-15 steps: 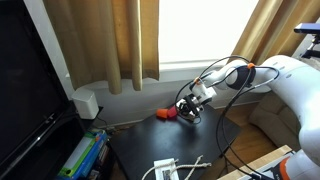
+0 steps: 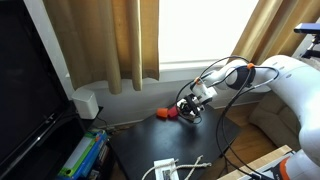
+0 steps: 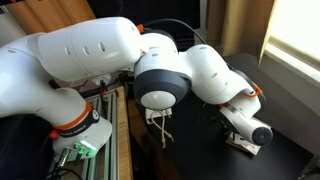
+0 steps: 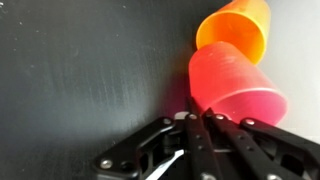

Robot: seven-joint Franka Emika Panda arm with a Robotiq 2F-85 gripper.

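Observation:
A red cup point(image 4: 235, 85) shows in the wrist view, its open mouth turned toward the gripper side. Just past it sits an orange cup point(image 4: 235, 28), touching or overlapping the red one; whether one is inside the other I cannot tell. My gripper is shut on the red cup's near rim. In exterior view 1, the orange cup point(image 2: 164, 114) and the red cup point(image 2: 173, 112) appear low at the back of the dark table, left of the gripper point(image 2: 184, 113). Exterior view 2 has both cups hidden behind the arm.
A white plug block with a cable point(image 2: 166, 169) lies at the table's front. Books point(image 2: 88, 155) and a white box point(image 2: 86, 103) stand to the left. Curtains point(image 2: 100, 45) and the window wall rise behind the cups. Mid-table point(image 2: 150, 140) is bare.

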